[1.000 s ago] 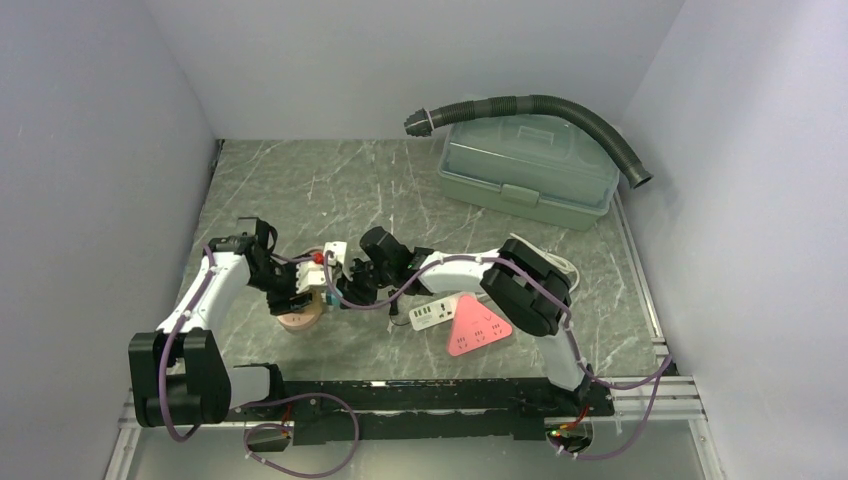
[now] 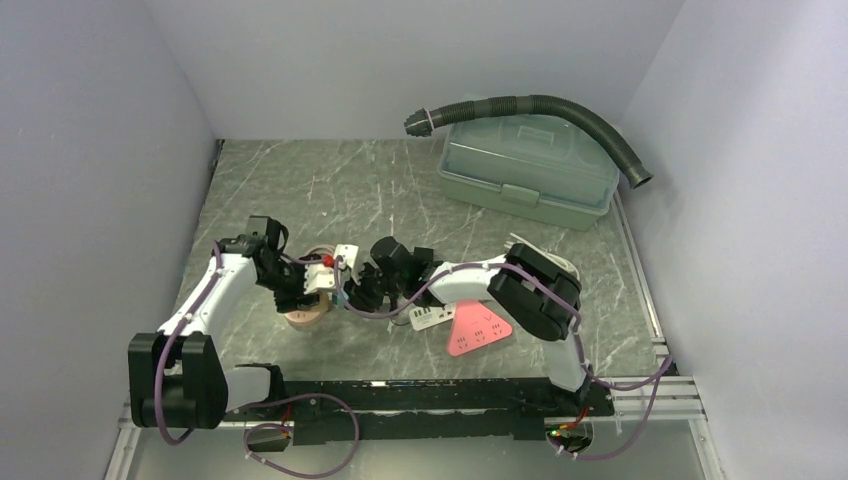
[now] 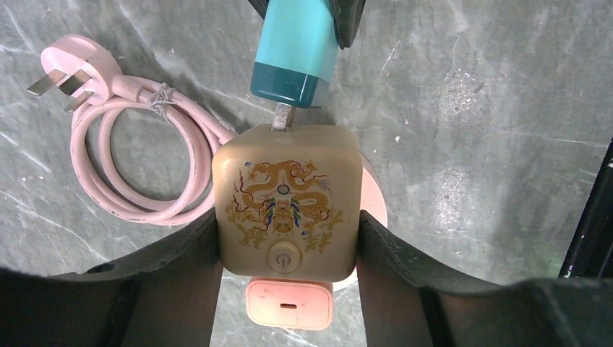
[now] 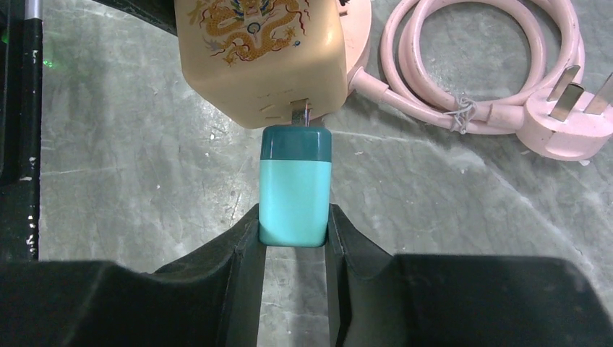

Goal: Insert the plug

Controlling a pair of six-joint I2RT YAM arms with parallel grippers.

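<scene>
A tan block with a dragon picture and a round power button [image 3: 288,202] is held in my left gripper, its fingers shut on both sides. Pinched in my right gripper is a teal plug [image 4: 295,195] with a dark teal end. Its metal prong [image 3: 283,117] bridges to the block's near face, where the tip meets a slot; part of the metal still shows between the two bodies. How deep the tip sits cannot be told. In the top view both grippers meet at the table's left side, largely hiding block and plug.
Below the block lies a round pink power strip [image 2: 307,313], with its coiled pink cable and three-pin plug [image 3: 82,65] beside it. A pink triangular strip [image 2: 479,328] and a white strip [image 2: 432,316] lie under the right arm. A green toolbox [image 2: 530,165] stands behind.
Both grippers have shifted slightly to the right together, still close to each other. The round pink strip also appears a little further right. Neither gripper has let go.
</scene>
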